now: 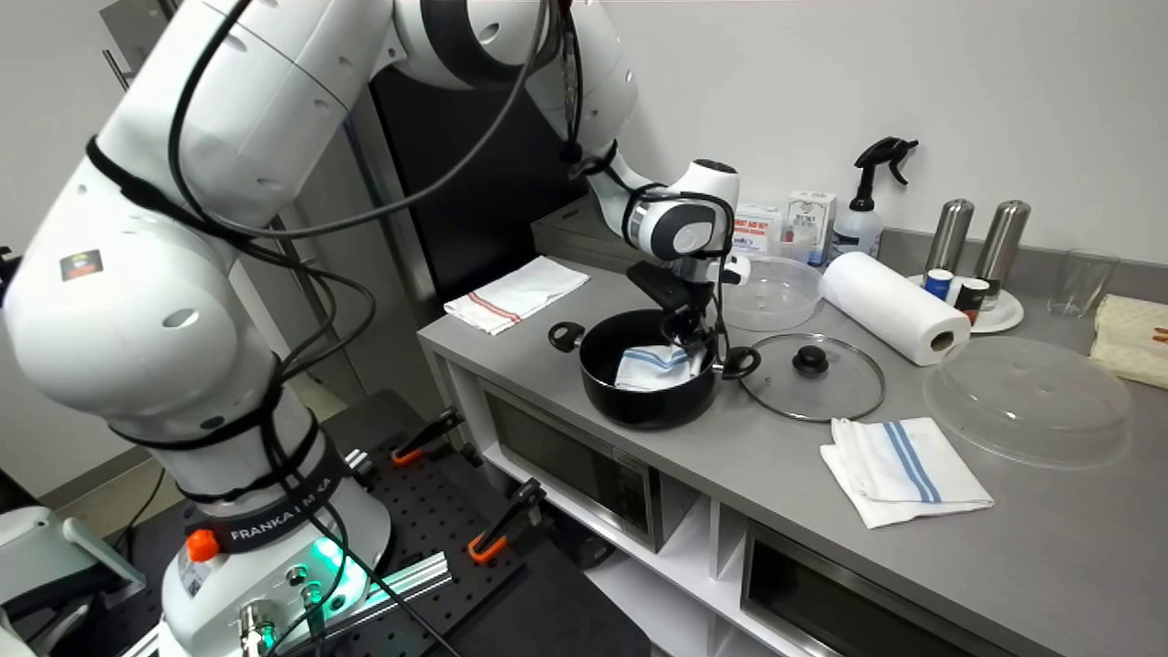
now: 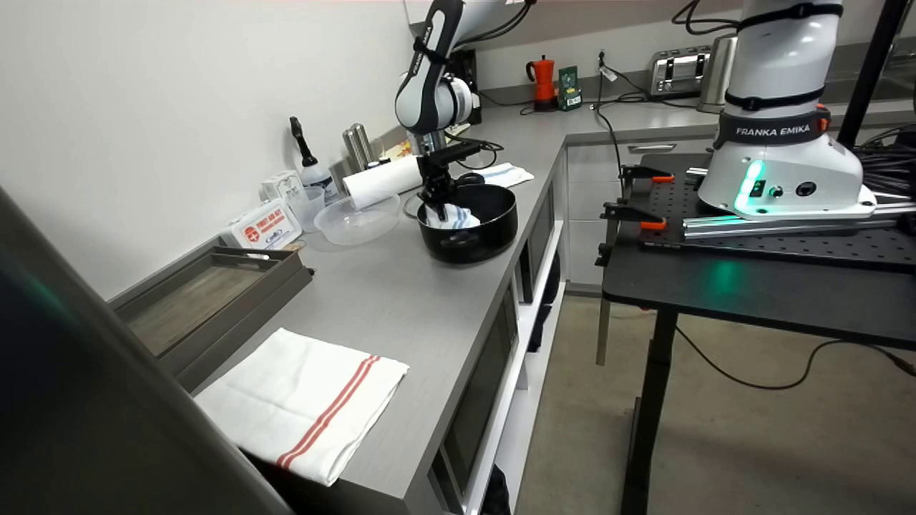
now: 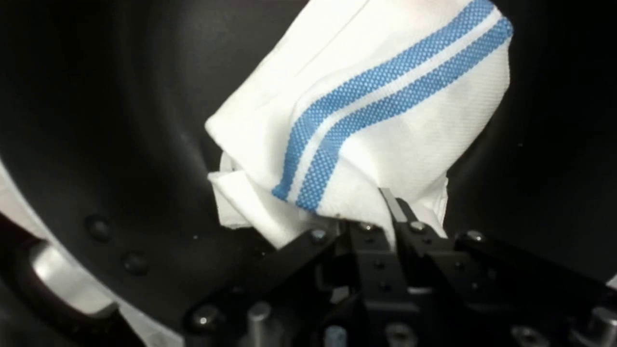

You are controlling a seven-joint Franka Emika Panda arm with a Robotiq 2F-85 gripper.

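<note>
A white cloth with blue stripes (image 3: 358, 110) lies folded and crumpled inside the black pot (image 1: 648, 407), near its bottom. My gripper reaches down into the pot, and a fold of that cloth is pinched between its fingers. In exterior view 2 the gripper (image 2: 439, 204) is at the pot's wall side, with the striped cloth (image 2: 455, 218) just below it. The pot's glass lid (image 1: 813, 378) rests on the counter beside the pot.
Another blue-striped cloth (image 1: 906, 471) lies at the counter's front, and a red-striped cloth (image 2: 313, 403) at the far end. A paper towel roll (image 1: 892, 305), a clear bowl (image 1: 766, 296) and a clear plastic cover (image 1: 1029, 400) stand around the pot. Bare counter lies between pot and tray (image 2: 215, 300).
</note>
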